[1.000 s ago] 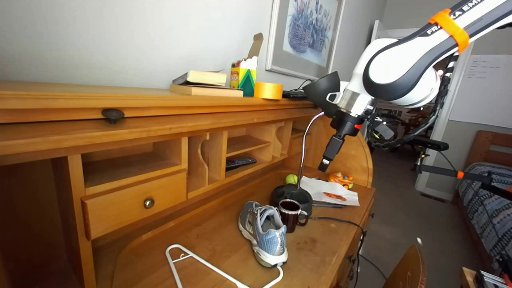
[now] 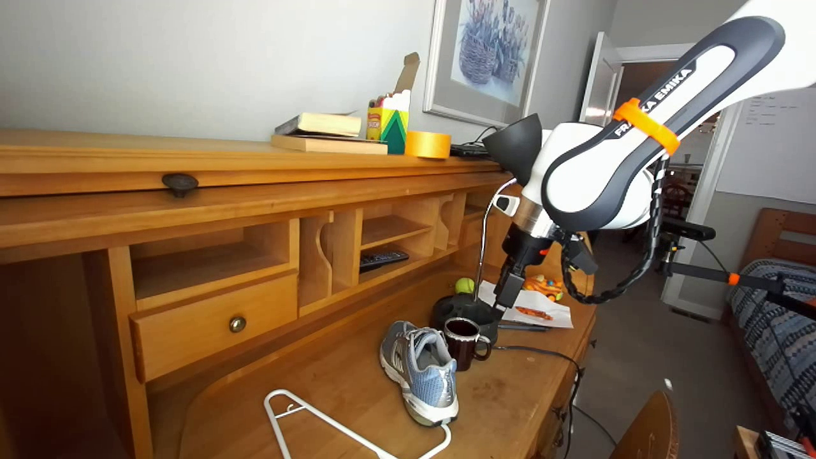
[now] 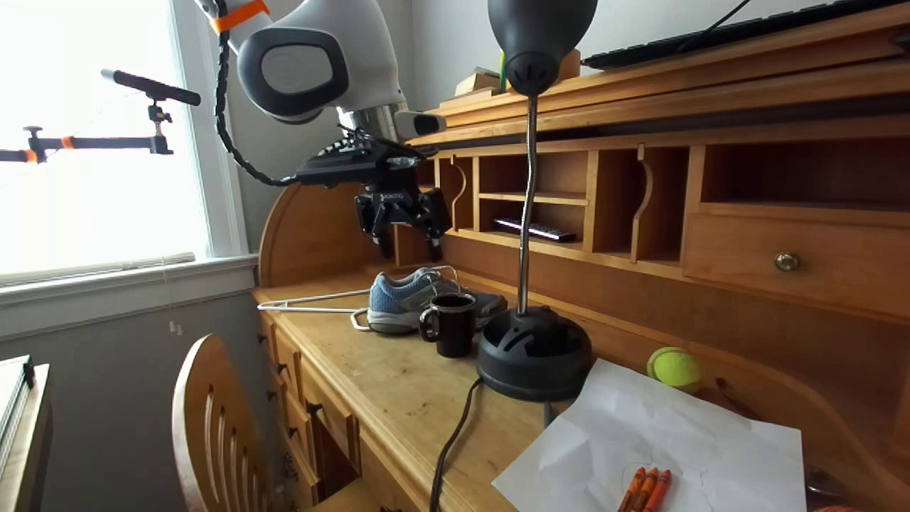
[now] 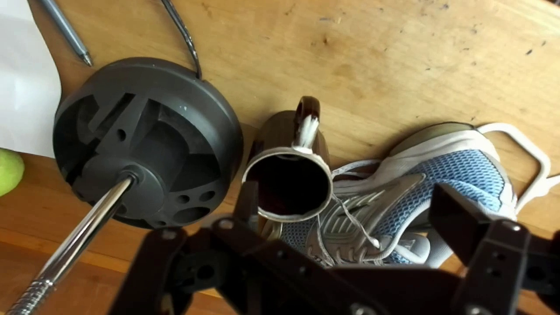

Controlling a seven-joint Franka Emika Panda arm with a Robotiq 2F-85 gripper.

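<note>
My gripper (image 3: 411, 254) is open and empty, pointing down over the desk above the shoe and mug. In the wrist view its two fingers stand wide apart, with the shoe's opening and part of the mug's rim showing between or near them. The dark brown mug (image 4: 287, 183) stands upright with its handle toward the desk's front edge. Close against it lies a blue and grey running shoe (image 2: 422, 372). On the mug's other side is the black lamp base (image 3: 534, 354), its metal stem (image 3: 528, 205) rising high.
A white hanger (image 2: 329, 419) lies partly under the shoe. White paper (image 3: 682, 435) with orange crayons (image 3: 645, 490) and a tennis ball (image 3: 675, 368) sit beyond the lamp. The lamp's cord (image 3: 454, 435) crosses to the desk's front edge. Bare desk (image 3: 401, 388) lies before the mug.
The arm and gripper have come lower and shifted left in exterior view 1, nearer the mug. The objects on the desk stand where they were.
</note>
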